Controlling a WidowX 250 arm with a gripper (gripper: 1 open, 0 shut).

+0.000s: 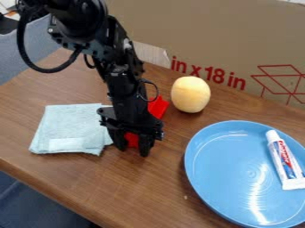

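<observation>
My black gripper [136, 141] is low over the middle of the wooden table, shut on a red object [156, 108] that is largely hidden behind it; red shows behind and below the fingers. To its left lies a folded pale blue cloth [70, 130]. A yellow rounded object [191, 93] stands behind it to the right. A blue plate [236, 178] is at the right with a toothpaste tube [286, 161] on it.
A cardboard box [238, 44] stands along the back of the table. Bare wood [95, 187] is free at the front and at the left. The table's edge runs along the lower left.
</observation>
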